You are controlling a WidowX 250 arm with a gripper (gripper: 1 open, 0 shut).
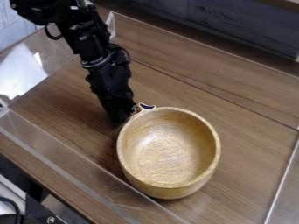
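My black gripper [124, 110] reaches down from the upper left to the back-left side of a light wooden bowl [167, 153], low by its rim. The fingertips are dark and partly hidden, so their spacing is hard to make out. A small object [145, 107] with dark and light parts shows just behind the bowl's rim, beside the gripper; I cannot tell what it is. The bowl is upright and empty.
The wooden tabletop [228, 105] is clear at the back and right. Clear panel edges run along the left, front and right. A dark grey wall stands at the back.
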